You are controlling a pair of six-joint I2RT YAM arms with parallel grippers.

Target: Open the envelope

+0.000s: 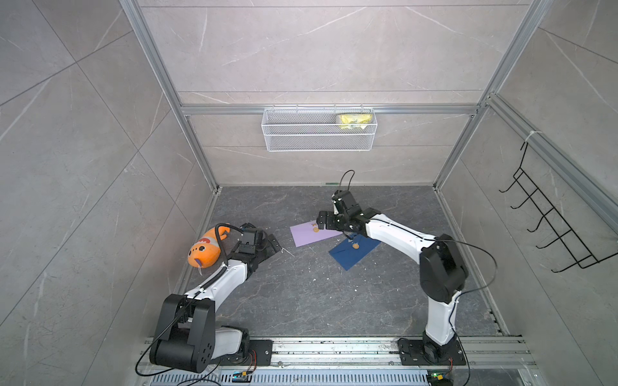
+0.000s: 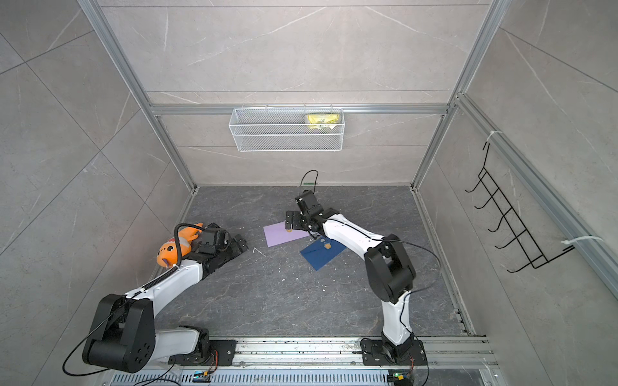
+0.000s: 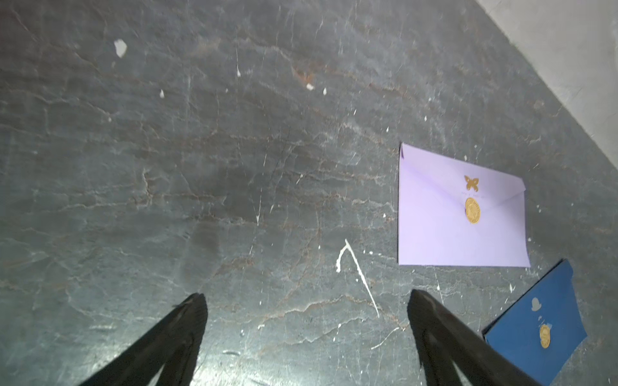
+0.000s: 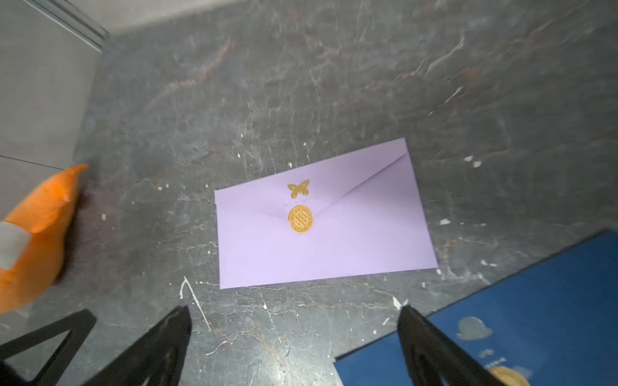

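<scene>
A lilac envelope (image 4: pixel 334 238) lies flat on the grey floor, its flap down, with a gold butterfly and a round gold seal near the flap's point. Close to its right lies a dark blue envelope (image 1: pixel 347 254), also flat with its flap down. My right gripper is above the two envelopes, fingers wide apart and empty; from the top left view it hides part of the lilac one. Left of the lilac envelope, my left gripper is over bare floor, open and empty, touching neither envelope.
An orange toy (image 1: pixel 204 249) with a face lies by the left wall, beside the left arm. A white wire basket (image 1: pixel 318 137) is mounted on the back wall, and a black hook rack (image 1: pixel 547 215) hangs on the right wall. The front floor is clear.
</scene>
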